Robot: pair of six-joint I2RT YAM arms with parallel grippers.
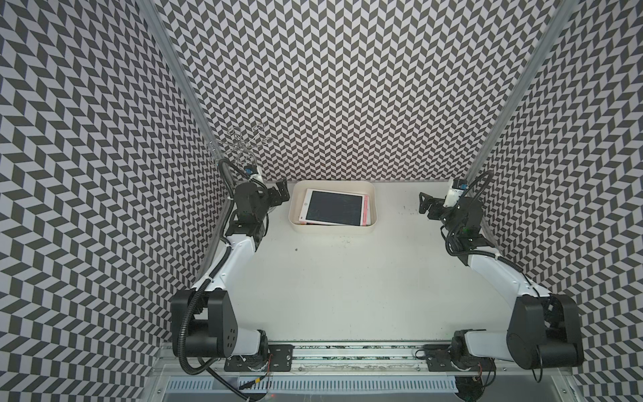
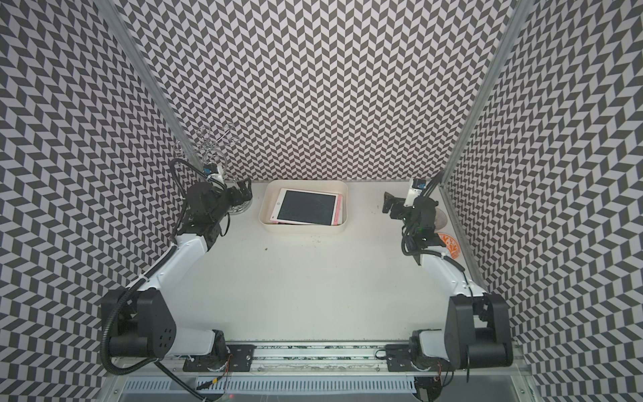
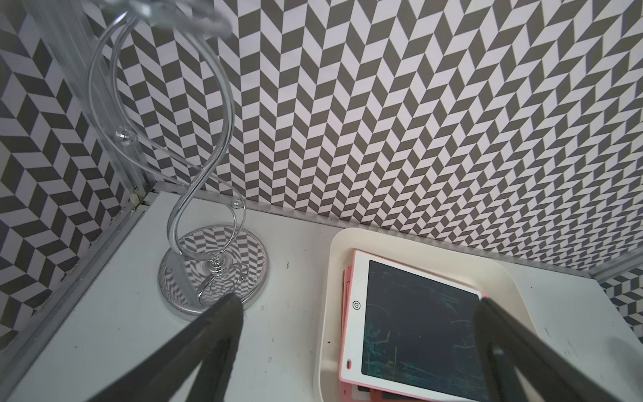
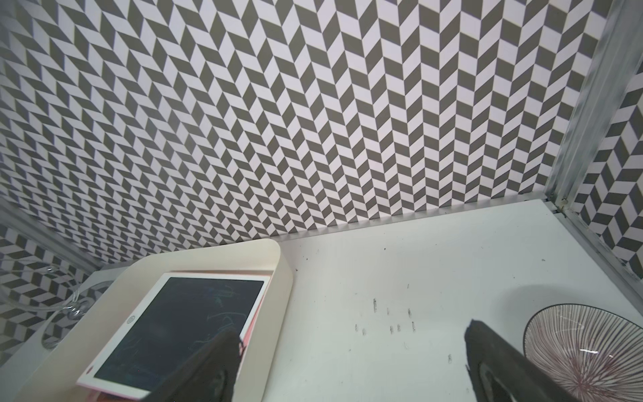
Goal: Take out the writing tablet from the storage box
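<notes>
A white-framed writing tablet [image 1: 333, 207] with a dark screen lies slightly turned inside the cream storage box [image 1: 333, 229] at the back middle of the table. Pink edges show beneath the tablet, and in the left wrist view the tablet [image 3: 422, 328] rests on something pink whose shape is mostly hidden. To the left of the box, my left gripper [image 1: 284, 190] is open and empty. My right gripper [image 1: 426, 203] stands open on the box's right side, some way off, also holding nothing. Neither gripper touches the box or tablet.
A shiny curled metal stand [image 3: 214, 268] on a round base stands at the back left, close to my left arm. A striped round object [image 4: 586, 348] sits near the right wall, with an orange patterned item [image 2: 450, 245] by it. The front and middle of the table [image 1: 348, 288] are clear.
</notes>
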